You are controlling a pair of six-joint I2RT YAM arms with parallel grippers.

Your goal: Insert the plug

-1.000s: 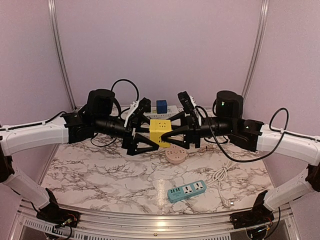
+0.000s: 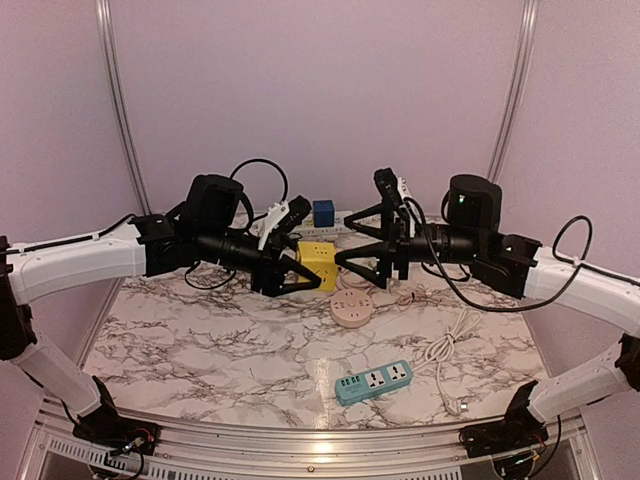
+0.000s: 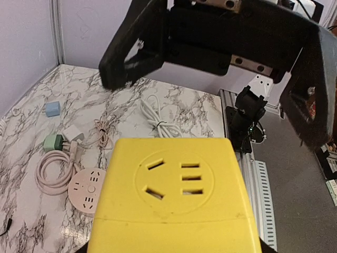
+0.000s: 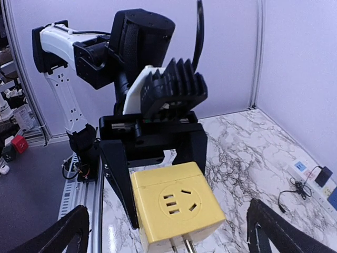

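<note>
A yellow cube-shaped socket block [image 2: 318,265] hangs above the table, with my left gripper [image 2: 303,270] shut on it. In the left wrist view the block [image 3: 176,182] fills the lower middle, its socket slots facing the camera. To its right in the top view stands my right gripper [image 2: 357,245], open and empty, a small gap from the block. The right wrist view shows the block [image 4: 179,205] between the left gripper's dark fingers [image 4: 120,179], slots on its visible side. A green plug-like block [image 3: 53,142] lies on the table beside a coiled pinkish cord.
A round pink socket [image 2: 351,308] lies below the grippers. Nearer the front is a teal power strip [image 2: 373,381] with its white cable [image 2: 440,348] to the right. Behind stand a blue cube [image 2: 323,213] and a white strip. The table's left front is clear.
The right gripper has opened and drawn back to the right, off the yellow block. The left gripper has closed around the block and holds it at nearly the same place.
</note>
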